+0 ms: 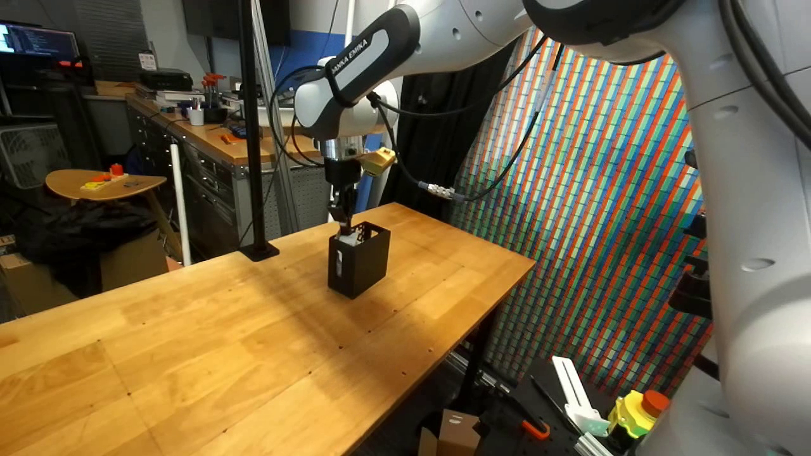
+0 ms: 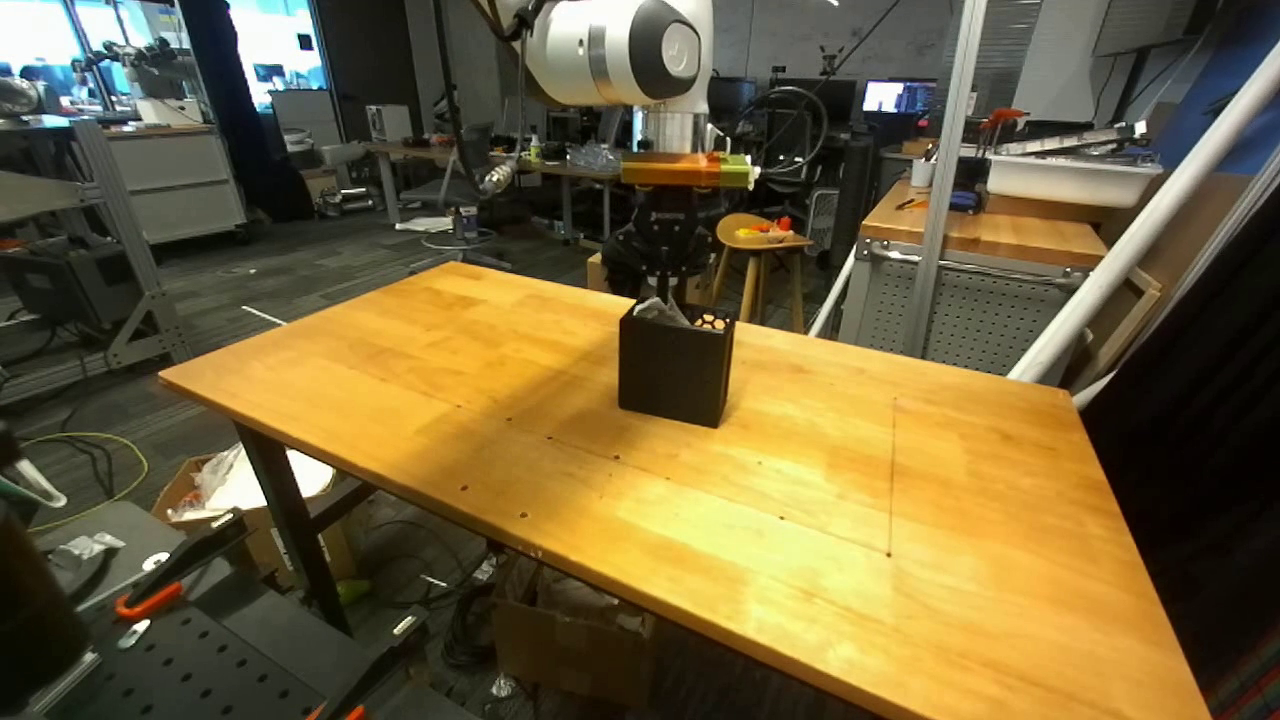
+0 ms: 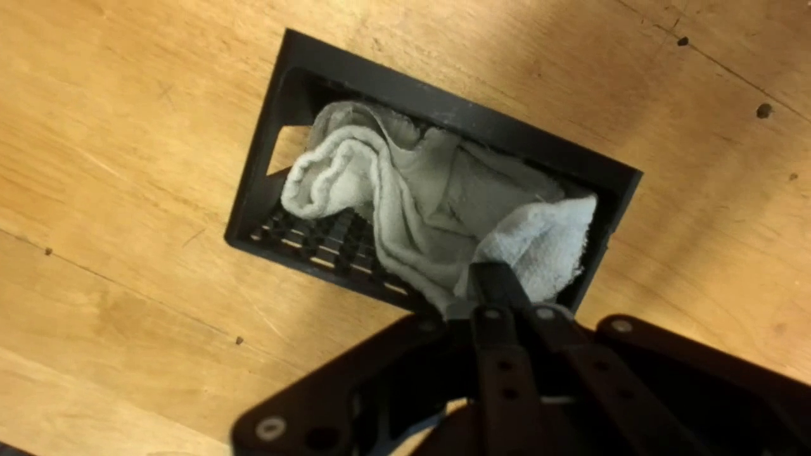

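On the wooden table stands an upright black box [image 1: 358, 263], open at the top. Inside it lies a crumpled whitish cloth [image 3: 426, 190], with one corner poking up near the rim in exterior view 2. My gripper points down into the box's mouth, its fingers together against the cloth near one long side. The cloth touches the fingertips, but whether any fold is pinched between them is hidden. From outside, the black fingers [image 1: 346, 225] reach just down to the box's rim.
The wooden table top [image 2: 768, 516] is bare around the box. A black post [image 1: 260, 250] stands at the table's far edge, left of the box in exterior view 1. A cable hangs in a loop beside the arm.
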